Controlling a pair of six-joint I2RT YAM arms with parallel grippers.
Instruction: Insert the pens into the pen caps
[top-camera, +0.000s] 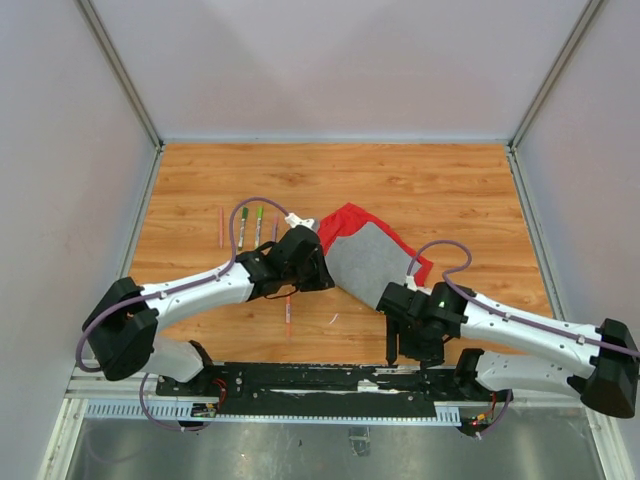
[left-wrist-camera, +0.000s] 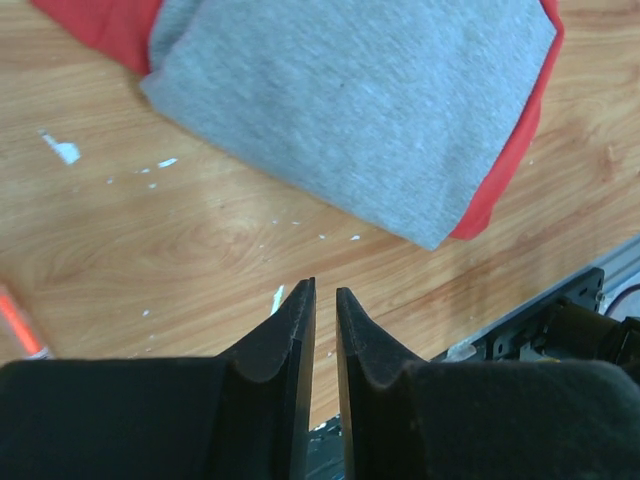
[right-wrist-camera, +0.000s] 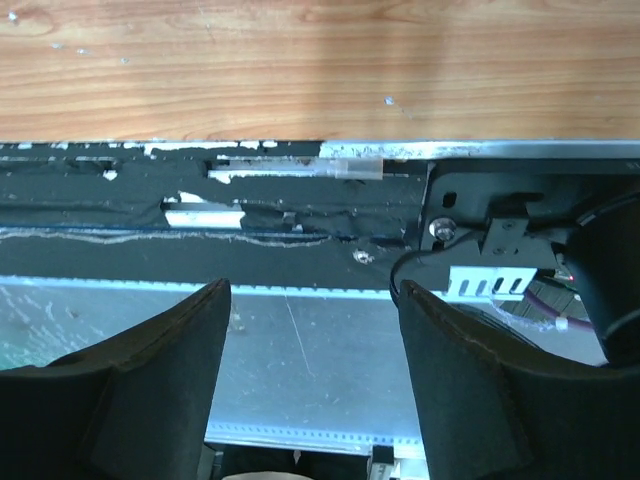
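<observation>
Several pens lie upright in a row at the left of the top view: an orange one (top-camera: 221, 228), a green-capped one (top-camera: 243, 228), a light-green-capped one (top-camera: 259, 227) and a purplish one (top-camera: 275, 228). Closer to the front, a red-orange pen (top-camera: 288, 312) shows, its end also in the left wrist view (left-wrist-camera: 20, 325). My left gripper hangs by the cloth's left edge, its fingers a narrow gap apart with bare wood between. Over the front rail my right gripper is part open and empty. No loose cap shows clearly; the left arm covers part of the table.
A grey cloth with a red border (top-camera: 370, 262) lies at the middle. Below the right gripper run a black rail (right-wrist-camera: 330, 220) and the table's front edge; a clear tube-like piece (right-wrist-camera: 300, 168) rests on the rail. The back and right of the table are bare.
</observation>
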